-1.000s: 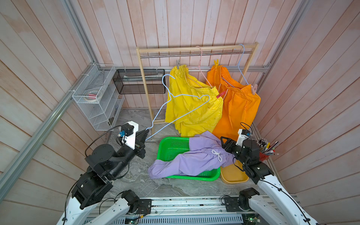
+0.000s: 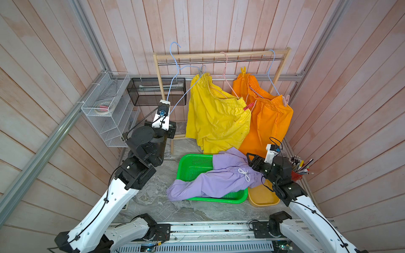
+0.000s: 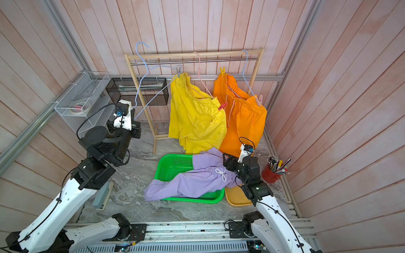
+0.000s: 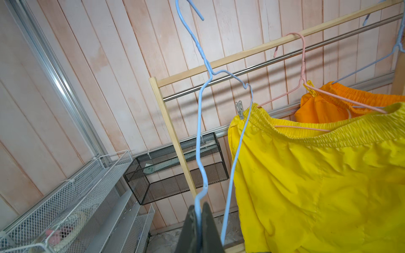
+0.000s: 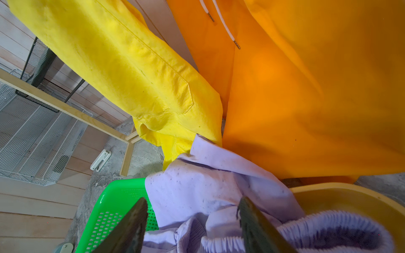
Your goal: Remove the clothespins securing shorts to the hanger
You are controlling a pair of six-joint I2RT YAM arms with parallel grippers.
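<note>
The blue wire hanger (image 4: 199, 126) carries no garment; its wire runs down between the fingertips of my left gripper, which is shut on it left of the yellow shorts (image 2: 219, 113). Purple shorts (image 2: 202, 183) lie across the green basket (image 2: 178, 170). My right gripper is open above the shorts' right part, its fingers apart and nothing gripped between them. On the rack, a grey clothespin (image 4: 239, 109) and a red clothespin (image 3: 222, 105) sit on the yellow shorts. The orange shorts (image 2: 270, 118) bear a yellow clothespin (image 2: 243, 70) and a pink one (image 2: 286, 100).
The wooden rack (image 2: 219, 54) spans the back, with its left end bare of clothes. A black mesh basket (image 2: 156, 91) and white wire shelves (image 2: 105, 105) are on the left. A yellow tray (image 2: 263, 201) and a red pen cup (image 3: 270, 175) stand at right.
My left arm has risen toward the rack, carrying the blue hanger up and toward the back, and the hanger now stands more upright. The right arm and the purple shorts look unmoved.
</note>
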